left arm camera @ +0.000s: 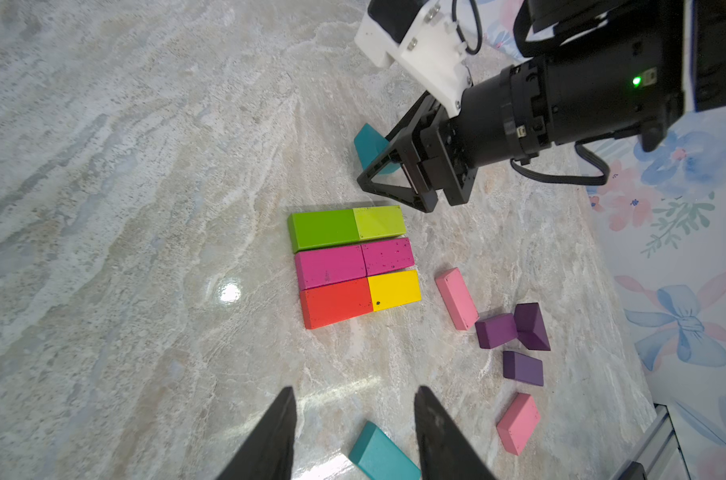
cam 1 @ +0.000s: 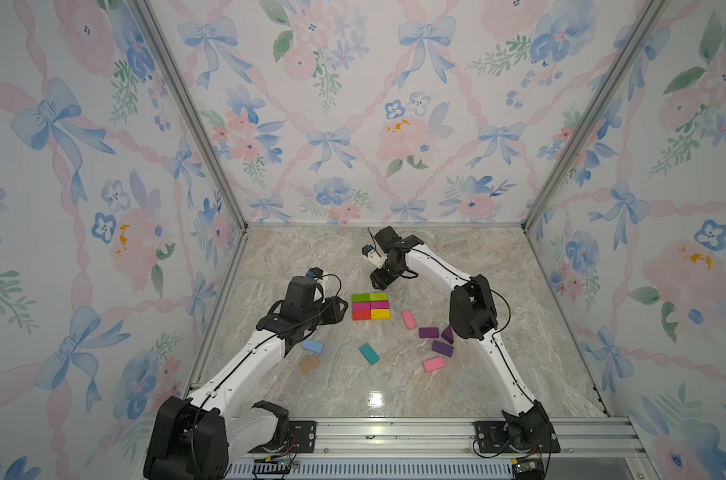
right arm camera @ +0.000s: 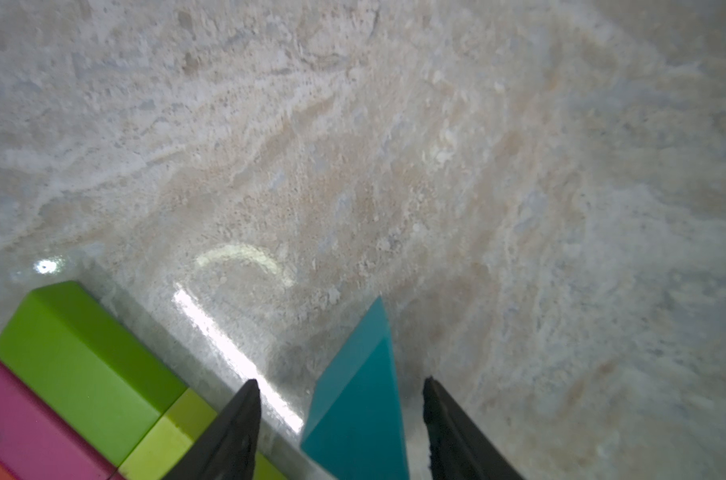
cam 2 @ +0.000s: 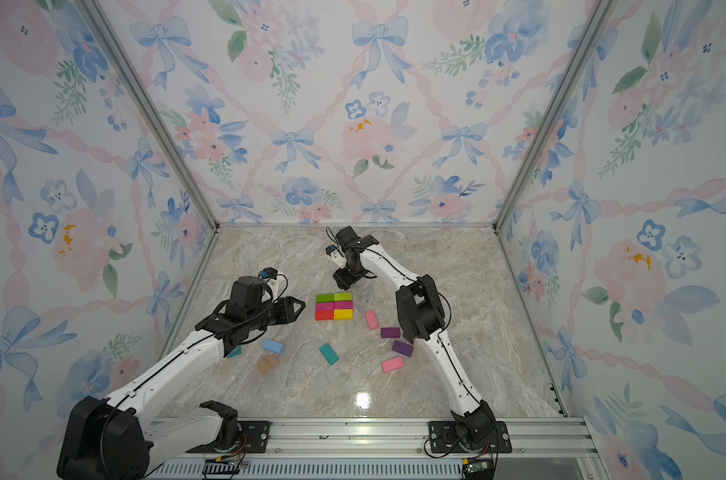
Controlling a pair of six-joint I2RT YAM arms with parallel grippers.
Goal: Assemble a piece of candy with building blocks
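Six blocks form a flat rectangle in two columns: a green block (left arm camera: 324, 229) and lime block (left arm camera: 379, 222), two magenta blocks (left arm camera: 331, 265), a red block (left arm camera: 337, 302) and yellow block (left arm camera: 395, 289). Beyond the green end, a teal triangular block (right arm camera: 363, 416) stands between the fingers of my right gripper. Gaps show on both sides of it, so this gripper is open around it. Left of the rectangle, my left gripper hangs above the table, open and empty. A teal rectangular block (cam 1: 368, 353) lies in front of the rectangle.
Right of the rectangle lie a pink block (cam 1: 409, 320), two purple blocks (cam 1: 429, 332), a purple triangular block (left arm camera: 531, 326) and another pink block (cam 1: 433, 364). A blue block (cam 1: 312, 346) and tan block (cam 1: 309, 364) lie near my left arm. The back left table is clear.
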